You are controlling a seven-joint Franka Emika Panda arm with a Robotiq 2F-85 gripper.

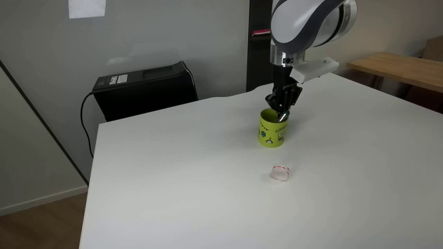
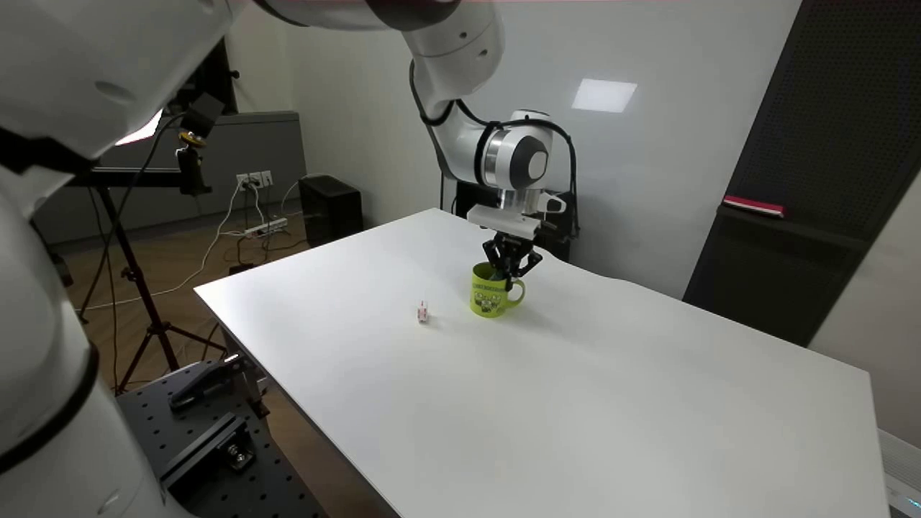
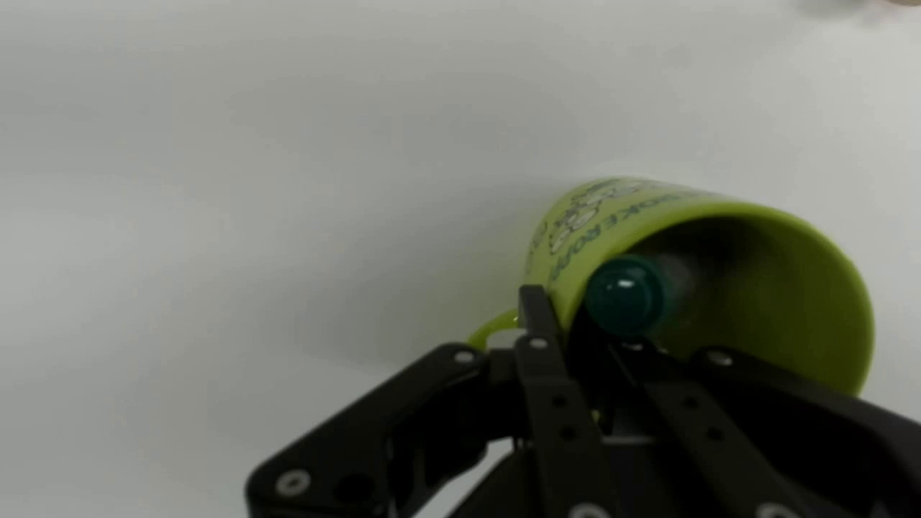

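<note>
A lime-green mug (image 1: 270, 133) with printed pictures stands upright on the white table. My gripper is shut on its rim at the handle side, one finger (image 3: 540, 332) outside the wall and the other reaching inside, mostly hidden. The mug's handle (image 2: 517, 294) shows to the right in exterior view 2. Inside the mug, against the wall near my fingers, a teal rounded end (image 3: 624, 295) of some object is visible; the rest of that object is dim. Whether the mug's base touches the table or hovers slightly is hard to tell.
A small clear ring-like piece with red marks (image 1: 280, 173) lies on the table (image 1: 174, 186), a short way from the mug. Wide bare table surrounds both. A black box-shaped appliance (image 1: 145, 89) stands beyond the table's back edge.
</note>
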